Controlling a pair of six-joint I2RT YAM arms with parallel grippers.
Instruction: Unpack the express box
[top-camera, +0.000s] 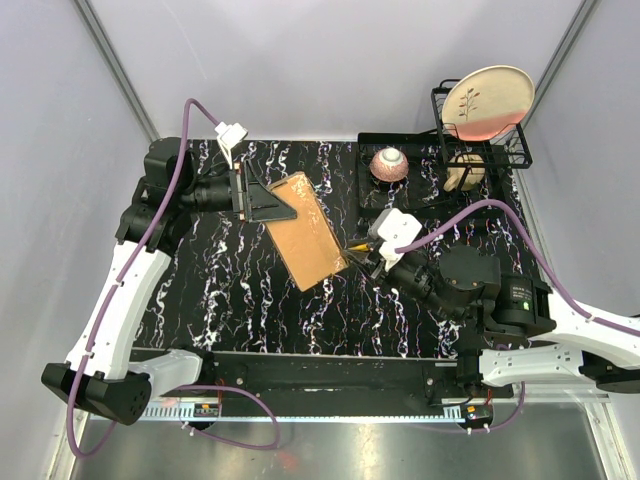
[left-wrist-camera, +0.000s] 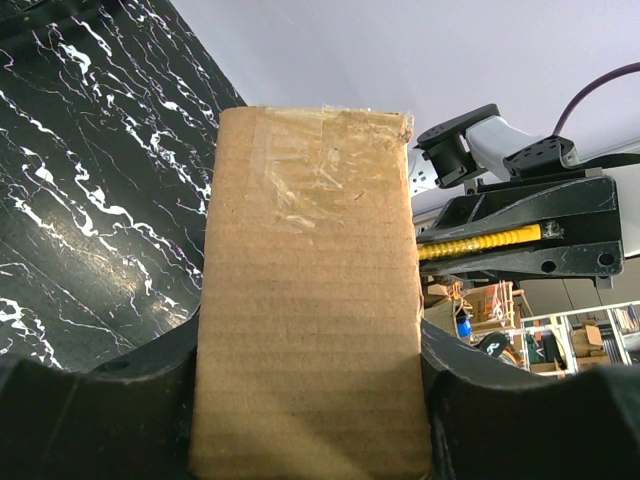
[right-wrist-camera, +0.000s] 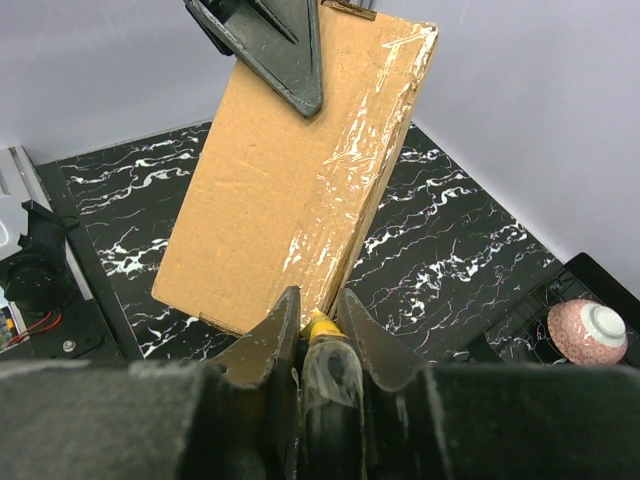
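A flat brown cardboard box (top-camera: 304, 240) hangs tilted above the table, with my left gripper (top-camera: 280, 206) shut on its upper part. Clear tape (right-wrist-camera: 330, 190) runs down the box's edge and looks wrinkled. My right gripper is shut on a yellow cutter (left-wrist-camera: 480, 243), which shows between its fingers in the left wrist view. In the right wrist view the cutter's yellow tip lies by the lower end of the taped edge; whether the blade touches or enters the tape is hidden. No opening in the box can be made out.
Behind my right arm stands a black dish rack (top-camera: 437, 150) with a pink bowl (top-camera: 389, 165), a beige cup (top-camera: 464, 172) and a plate (top-camera: 488, 102). The black marbled table (top-camera: 210, 290) is bare below the box.
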